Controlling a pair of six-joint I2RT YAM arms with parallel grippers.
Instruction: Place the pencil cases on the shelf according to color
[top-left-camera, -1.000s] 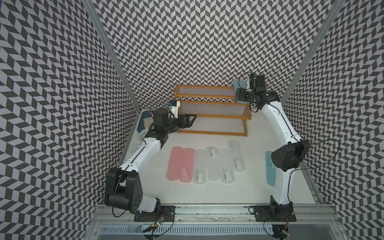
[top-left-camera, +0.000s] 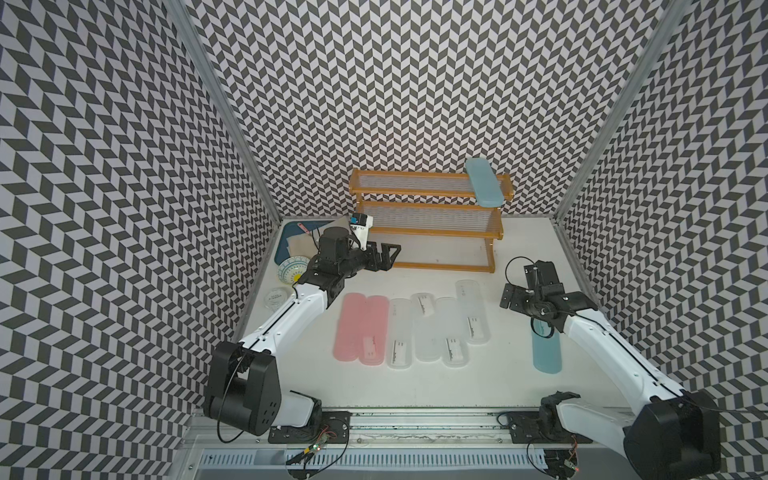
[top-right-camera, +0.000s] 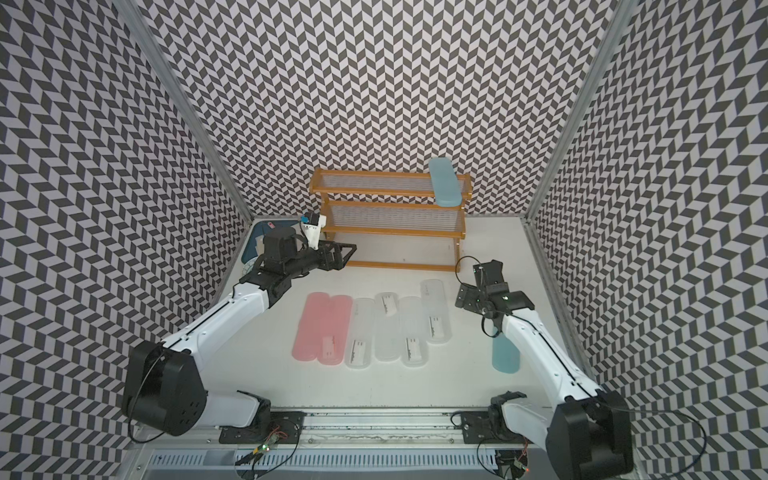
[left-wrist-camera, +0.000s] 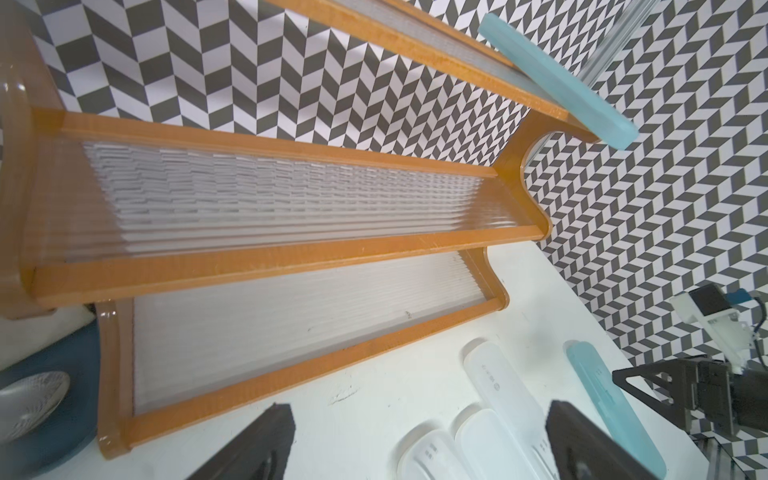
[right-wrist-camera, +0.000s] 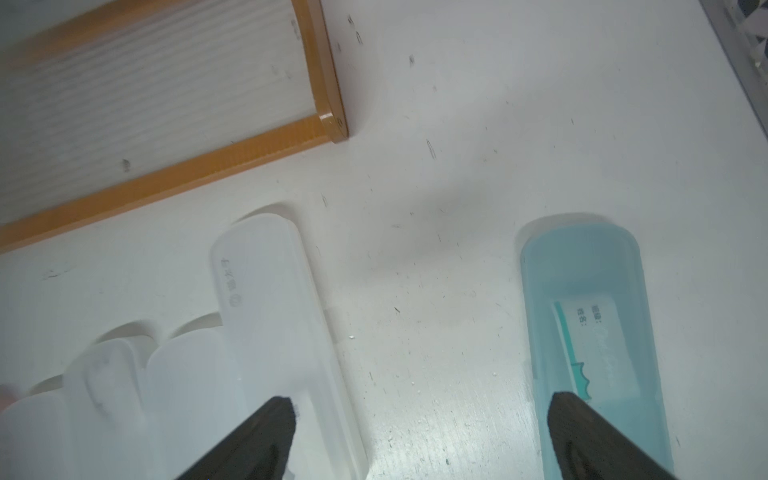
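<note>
One blue pencil case (top-left-camera: 484, 182) lies across the top tier of the wooden shelf (top-left-camera: 428, 233), at its right end, its front overhanging the edge. A second blue case (right-wrist-camera: 592, 336) is flat on the table at the right. Two pink cases (top-left-camera: 349, 326) and several clear white cases (top-left-camera: 472, 308) lie in a row in front of the shelf. My right gripper hovers open over the table between the rightmost white case and the blue one, empty. In front of the shelf's left part my left gripper is open, nothing between its fingers.
At the back left are a blue tray (top-left-camera: 285, 240) and a patterned bowl (top-left-camera: 294, 269), partly behind the left arm. The middle and lower tiers (left-wrist-camera: 304, 320) are empty. Bare table (right-wrist-camera: 432, 184) lies right of the shelf.
My right arm has come down and forward from the blue case on the top tier to above the table. The left gripper has shifted slightly right and lower.
</note>
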